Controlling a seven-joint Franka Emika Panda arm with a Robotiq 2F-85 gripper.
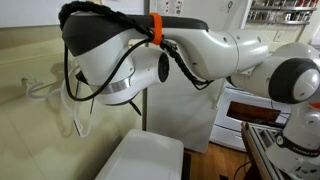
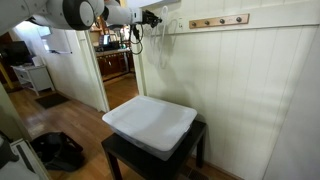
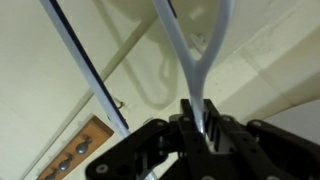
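In the wrist view a white plastic hanger reaches down to my gripper, whose dark fingers are shut on it where its arms join. A pale straight bar crosses the left of that view; whether it belongs to the same hanger I cannot tell. Exterior view 1 has white hanger parts at the left by the wall, while the arm hides my fingers. High up near the wall in exterior view 2, the gripper is small, with thin white hanger shapes beside it.
A wooden peg rail is fixed to the panelled wall; its pegs also show in the wrist view. Below, a white-lidded bin stands on a black table. A dark bag lies on the floor.
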